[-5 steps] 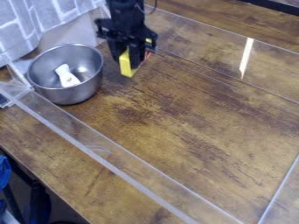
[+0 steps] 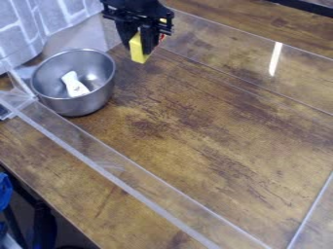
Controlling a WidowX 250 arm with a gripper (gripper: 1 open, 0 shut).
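Note:
My black gripper (image 2: 140, 35) is at the top of the view, shut on a yellow block (image 2: 138, 49), right of and behind a steel bowl (image 2: 96, 101). A small white object (image 2: 74, 85) lies inside the bowl. A small red item shows behind the gripper, partly hidden.
The wooden table (image 2: 208, 146) is clear across the middle and right. Clear plastic strips cross it along the left front, back and right. Pale cloth (image 2: 26, 24) lies at the top left, and a blue object (image 2: 6, 190) sits at the left edge.
The gripper is now higher, further back, with the yellow block raised along with it. The bowl has not moved.

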